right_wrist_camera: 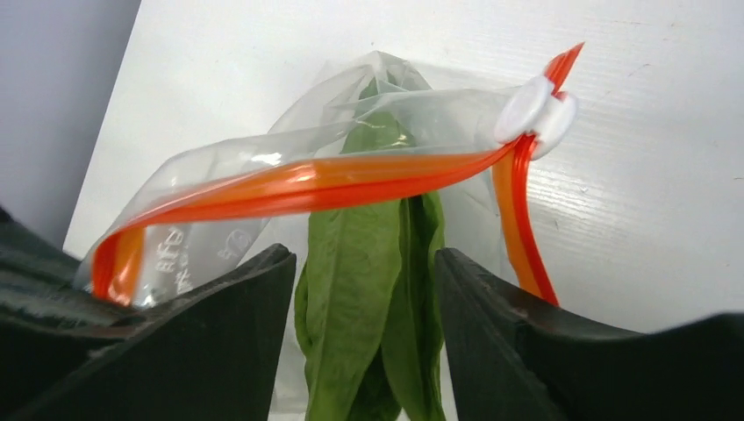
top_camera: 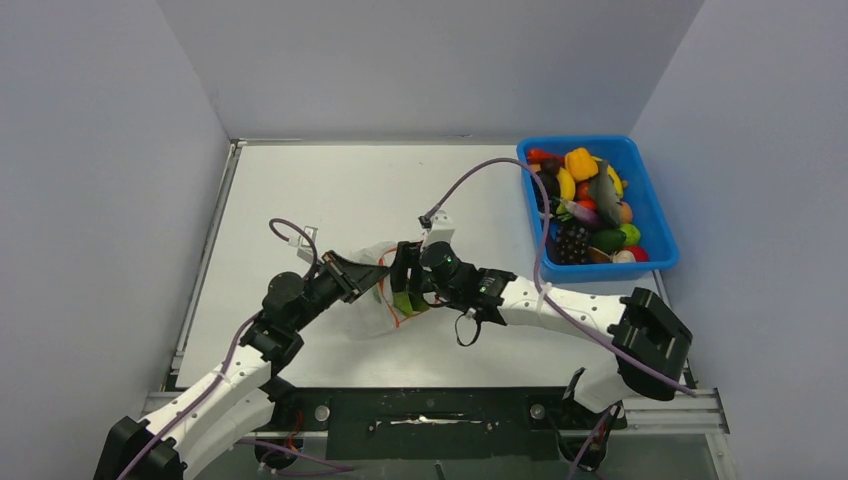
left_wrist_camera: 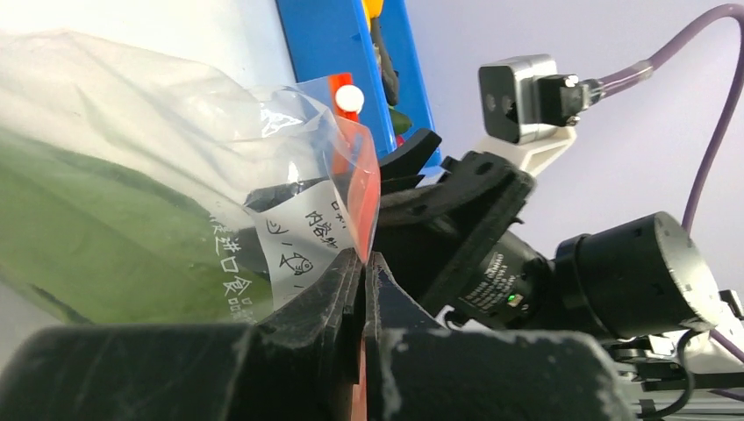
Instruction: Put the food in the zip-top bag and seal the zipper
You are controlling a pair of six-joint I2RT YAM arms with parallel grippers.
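Note:
The clear zip top bag has an orange zipper strip and a white slider near one end; its mouth gapes. A green leafy vegetable lies inside it, with its near part between the spread fingers of my right gripper, which is open at the bag's mouth. My left gripper is shut on the edge of the bag at the orange strip, whose thin film passes between its fingertips. From above, both grippers nearly meet over the bag, hiding much of the leaf.
A blue bin full of toy fruit, vegetables and a fish stands at the right rear. The white table is bare behind and to the left of the arms.

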